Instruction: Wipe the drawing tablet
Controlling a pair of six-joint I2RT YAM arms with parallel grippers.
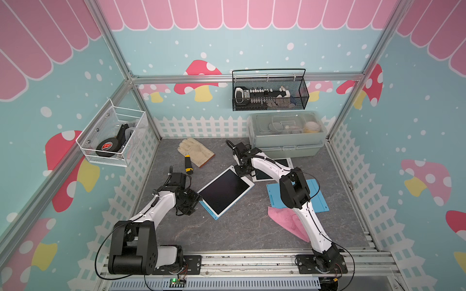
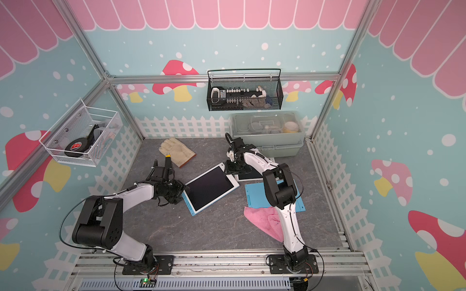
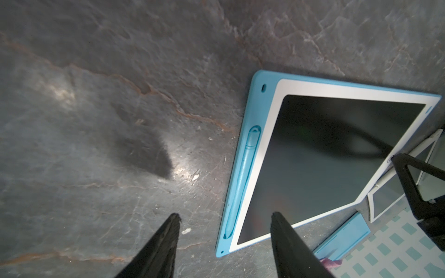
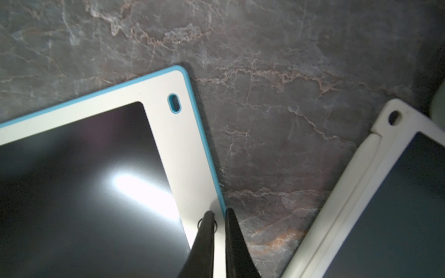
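A drawing tablet with blue edge and dark screen lies diagonally mid-table, its stylus in the side slot. My left gripper hovers beside the stylus end, its fingers apart with nothing between them. My right gripper is down at the tablet's far white border, fingertips close together near its edge; whether they grip that edge is unclear. A pink cloth lies at the front right, clear of both grippers.
A second tablet lies right of the first, before a translucent box. A blue board, a glove and a black-yellow tool lie around. The front middle is clear.
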